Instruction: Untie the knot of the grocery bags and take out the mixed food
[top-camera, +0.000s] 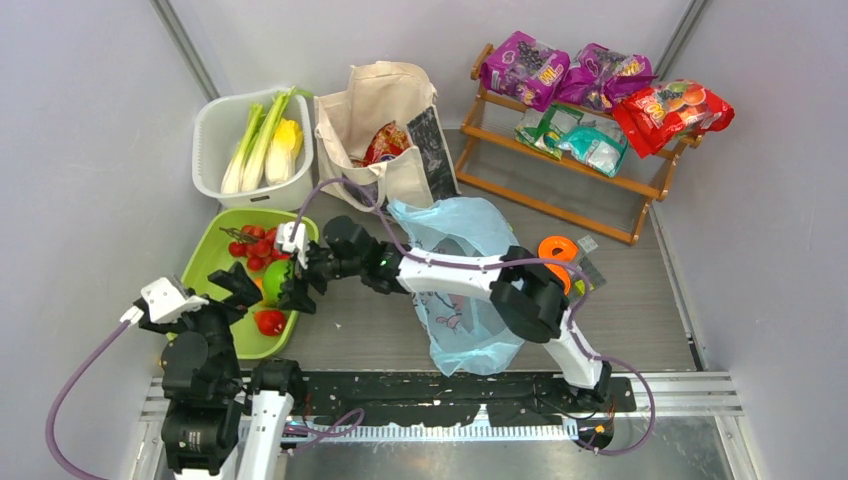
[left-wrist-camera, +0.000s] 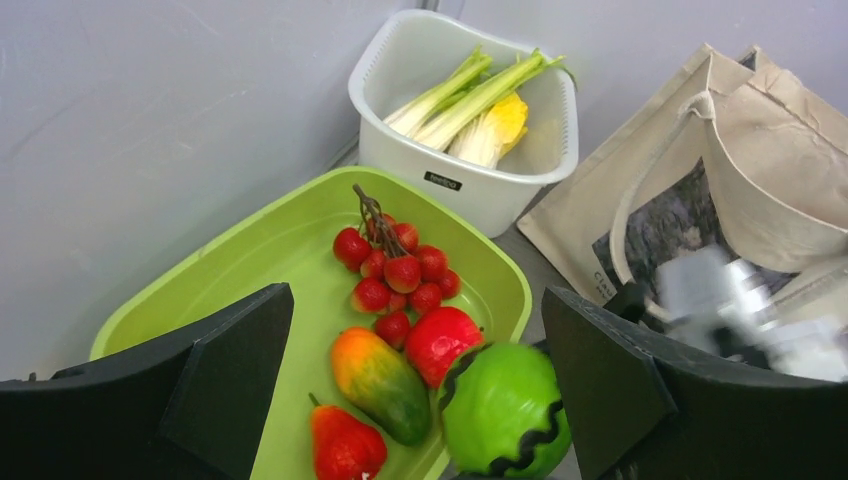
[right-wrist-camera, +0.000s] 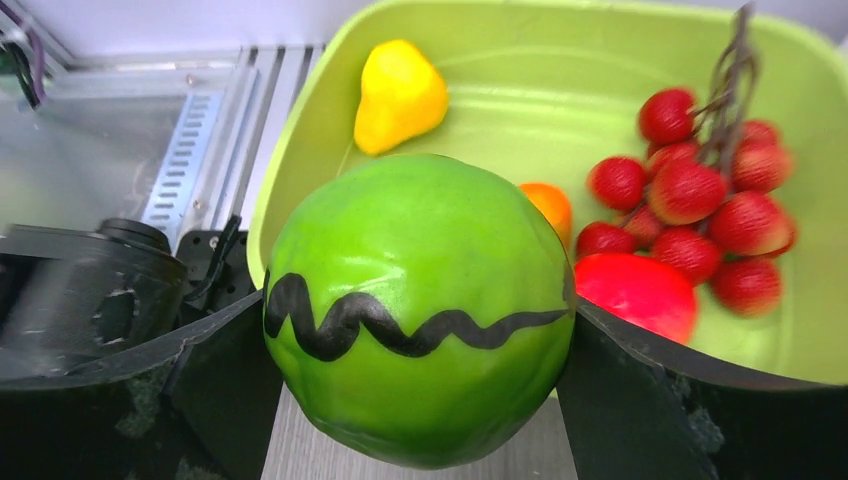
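Observation:
A green melon with black wavy stripes fills the space between my right gripper's fingers at the green tray's edge; whether they grip it is hard to tell. My left gripper hangs open over the green tray, which holds red berries, a mango, a red round fruit, a red pear and a yellow fruit. A light blue plastic bag lies on the table, partly under the right arm. A canvas bag with a red snack pack stands behind it.
A white basket of vegetables is behind the tray. A wooden rack with snack bags stands back right. An orange object lies right of the plastic bag. Bare table shows at the right.

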